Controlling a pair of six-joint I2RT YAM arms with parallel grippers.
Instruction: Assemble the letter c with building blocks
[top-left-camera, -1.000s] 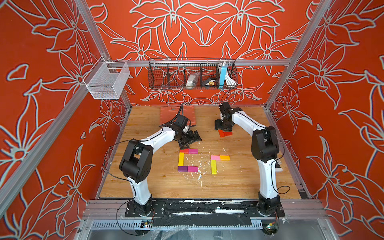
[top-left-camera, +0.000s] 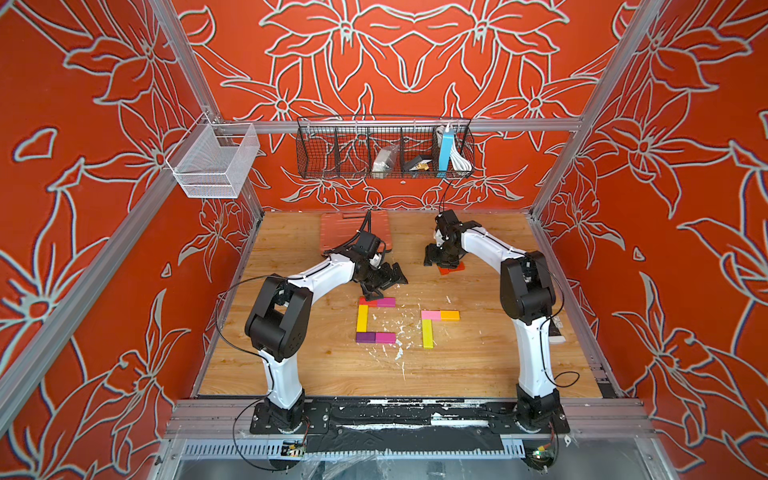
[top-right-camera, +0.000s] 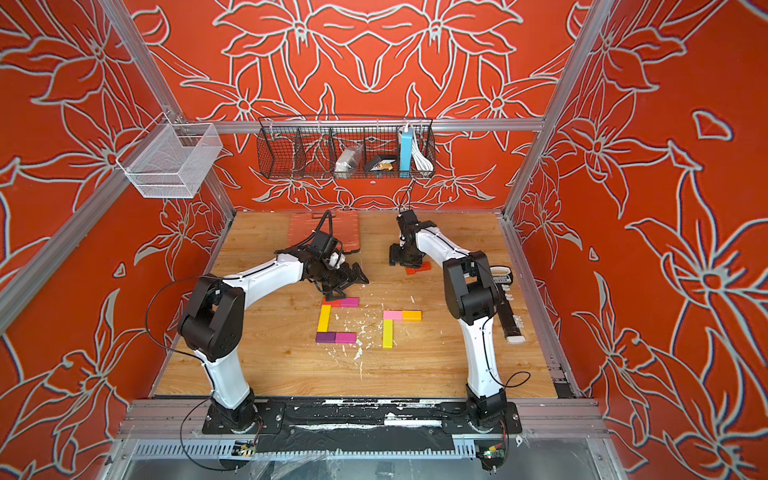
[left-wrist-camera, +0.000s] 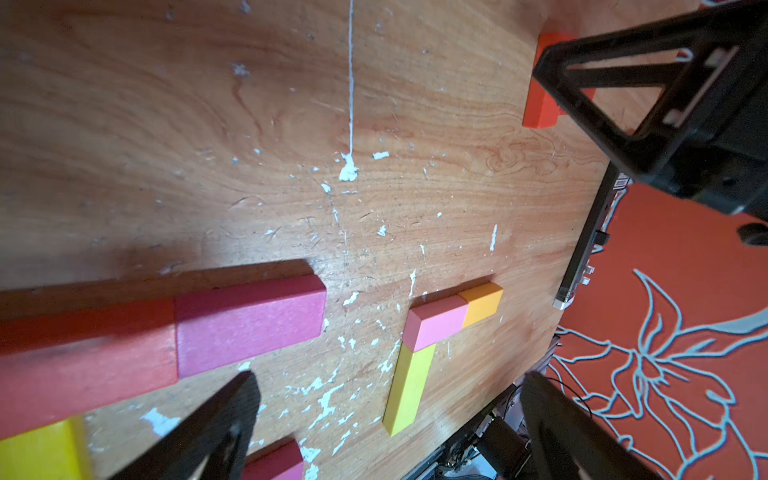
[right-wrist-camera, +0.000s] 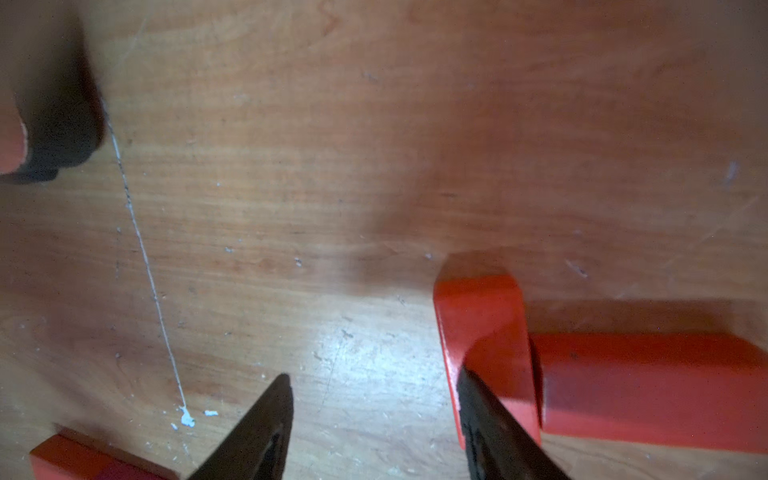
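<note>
A C shape on the left has red and magenta blocks on top, yellow at the side, purple and magenta below. Beside it, pink, orange and yellow-green blocks form a corner. My left gripper stands open above the C's top row, nothing between its fingers. My right gripper is part open at two loose red blocks, one finger over the nearer block's left edge, bare table between the fingers.
A red board lies at the back left. Wire baskets hang on the back rail. The front middle of the table is clear apart from white flakes.
My right gripper has come down and forward slightly to the left over the red blocks. My left gripper has shifted slightly right and forward. The blocks look unchanged.
</note>
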